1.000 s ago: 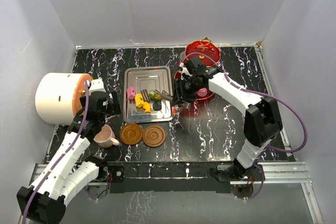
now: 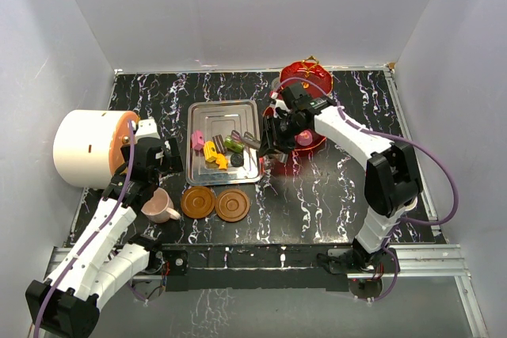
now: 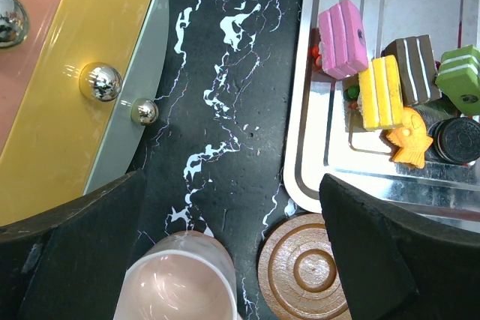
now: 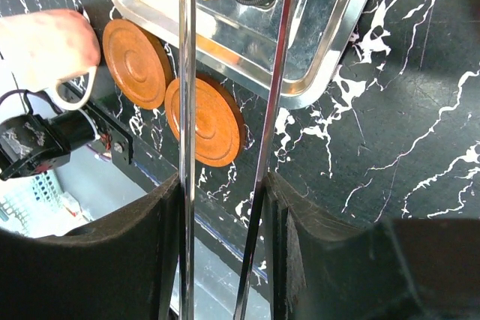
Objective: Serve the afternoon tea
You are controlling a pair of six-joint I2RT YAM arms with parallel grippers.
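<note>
A silver tray (image 2: 202,118) carries a pink cake (image 2: 197,140), yellow cake (image 2: 210,151), brown cake (image 2: 219,144), green cake (image 2: 233,145), a yellow fish-shaped biscuit (image 3: 411,139) and a dark round cookie (image 3: 457,140). My right gripper (image 2: 271,134) is at the tray's right edge, part open on metal tongs (image 4: 187,110); their two arms run between its fingers, apart, toward the green cake. Contact with the cake cannot be made out. My left gripper stands open and empty, above the pink mug (image 3: 180,279). A red two-tier stand (image 2: 306,77) is partly covered by the right arm.
Two brown coasters (image 2: 198,202) lie in front of the tray, right of the mug. A large white cylinder (image 2: 79,148) with coloured panels stands at the left. The black marbled table (image 2: 317,203) is clear at front right.
The tongs' ends at the green cake have spread wider than a second ago. My left arm has stayed still.
</note>
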